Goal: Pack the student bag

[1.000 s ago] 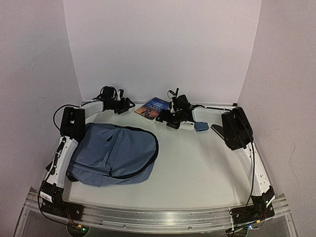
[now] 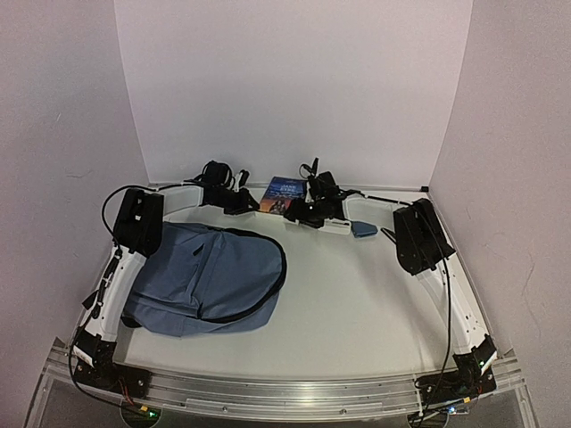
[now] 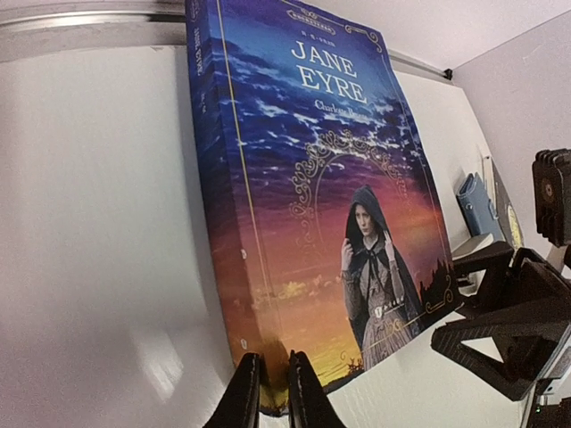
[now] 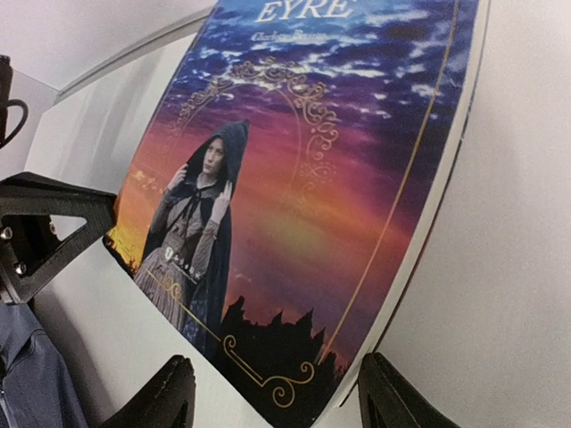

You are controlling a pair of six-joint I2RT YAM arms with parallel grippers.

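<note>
The Jane Eyre book lies near the back wall, its title end toward the wall. My left gripper is at the spine's near corner, its fingers drawn close together with the corner seen between the tips; whether they pinch it I cannot tell. Open, my right gripper has its fingers wide apart around the book's other near corner, one finger beside the page edge. The blue-grey bag lies flat at the left front, its dark-trimmed edge facing right.
A blue item lies right of the right gripper, beside a white case partly hidden by the arm. Further right is a dark slim item. The table's front right is clear.
My left gripper has moved right to the book. The book has turned to stand straighter, its near left corner shifting right. The right gripper has shifted only slightly; the bag has not moved.
</note>
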